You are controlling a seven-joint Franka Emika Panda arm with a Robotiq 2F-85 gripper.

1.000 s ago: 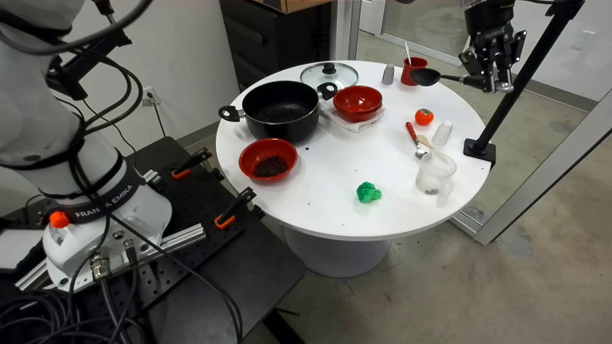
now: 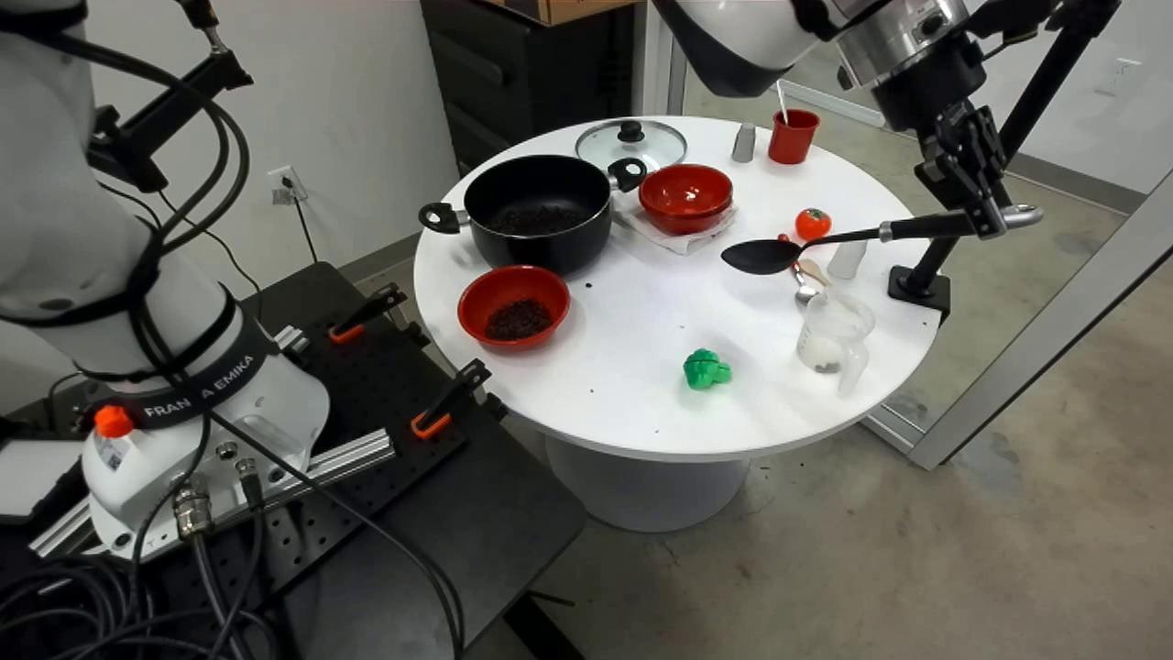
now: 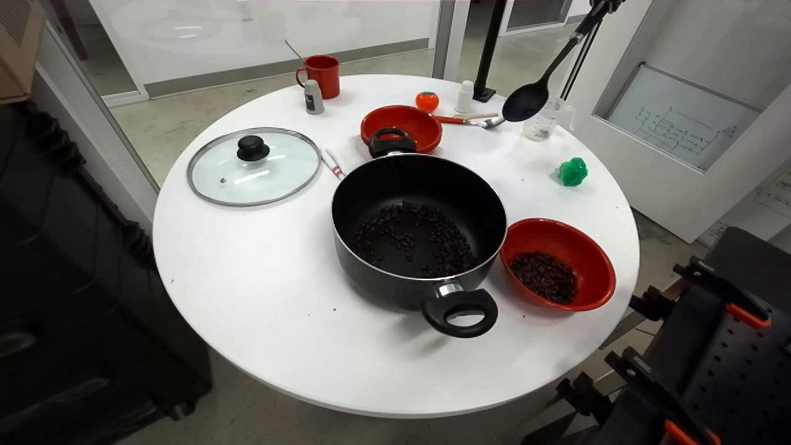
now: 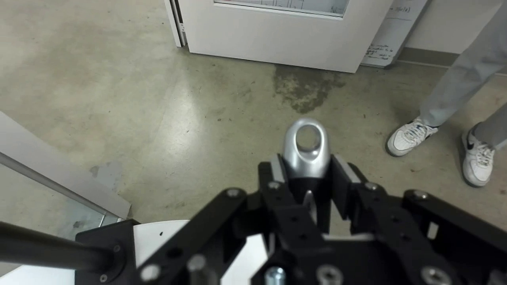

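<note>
My gripper (image 2: 986,220) is shut on the handle of a black spoon (image 2: 761,257), held in the air over the table's right edge. The spoon's bowl points inward, above the table; in the second exterior view the spoon (image 3: 526,101) slants down from the top right. Its silver handle end (image 4: 309,159) sticks out past my fingers (image 4: 343,183) in the wrist view. A black pot (image 3: 415,289) holds scattered dark beans (image 3: 408,230). Beside it, a red bowl (image 3: 597,256) contains a heap of similar beans (image 3: 545,275).
A clear measuring cup (image 2: 836,330), a metal spoon with a red handle (image 2: 805,291) and a white shaker (image 2: 848,255) stand or lie below the held spoon. A black post (image 2: 932,258) is clamped close to my gripper. The table's near-left part (image 3: 259,296) is clear.
My gripper has come down and to the right in the first exterior view, carrying the black spoon. The spoon's bowl moved from near the red mug to above the metal spoon. Table items stayed put.
</note>
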